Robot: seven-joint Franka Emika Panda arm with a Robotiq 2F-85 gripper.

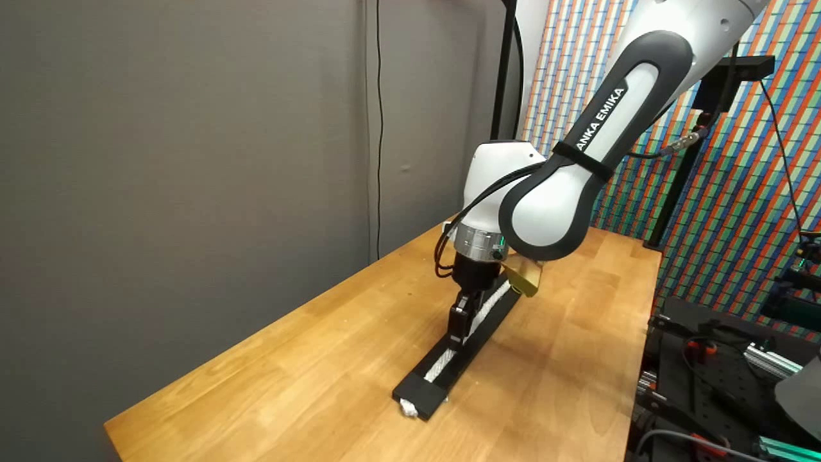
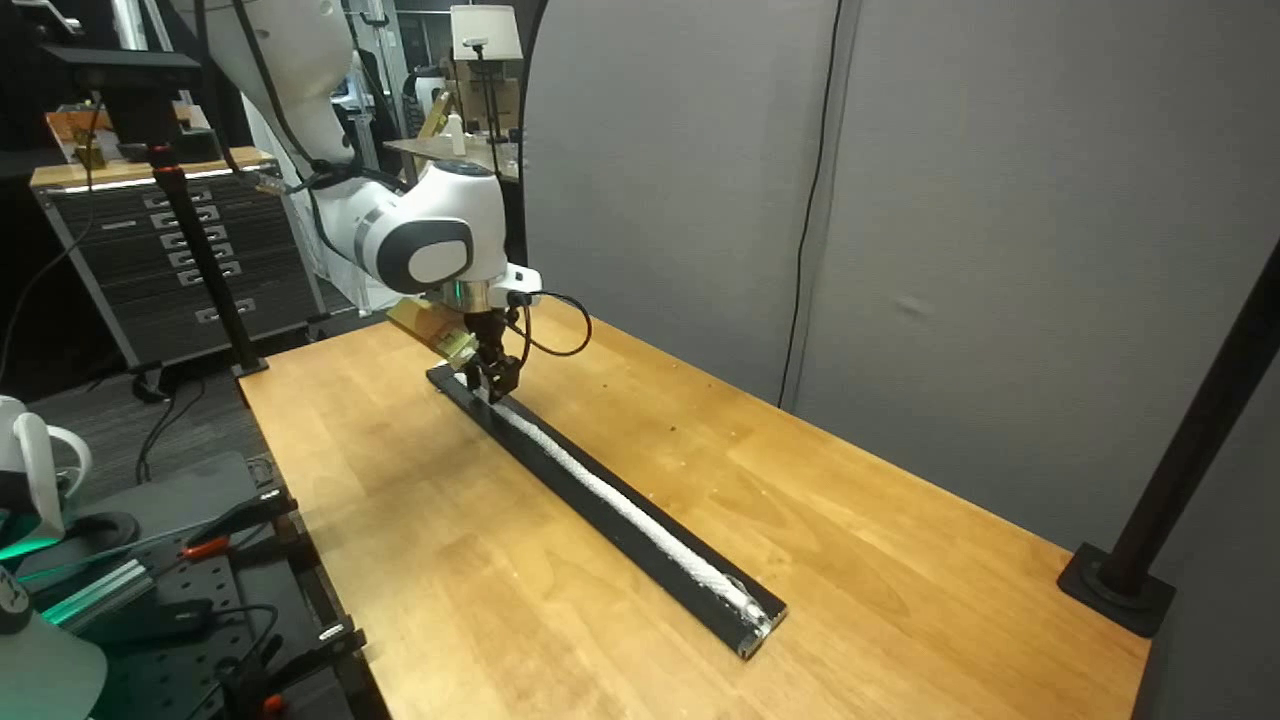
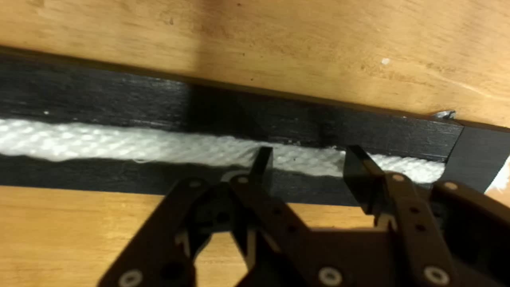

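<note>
A white braided rope (image 2: 624,509) lies straight along a long black board (image 2: 555,476), flat on the wooden table. In the wrist view the rope (image 3: 119,143) passes beneath my gripper. Its two fingertips are apart, one further along the rope than the other, with the gap running lengthwise over it. Nothing is clamped between them. Exterior view 1 has the gripper (image 1: 457,341) low over the board, towards its near end; whether the tips touch the rope I cannot tell. At that end a black band (image 1: 420,395) crosses the board, and a white tuft (image 1: 408,408) pokes out.
Wide bare wood lies on both sides of the board, such as the table's front area (image 1: 308,393). A grey partition (image 1: 192,192) borders one side. A black stand (image 2: 1116,588) is at the table's far right corner, and a cart with equipment (image 2: 180,600) stands beside the table.
</note>
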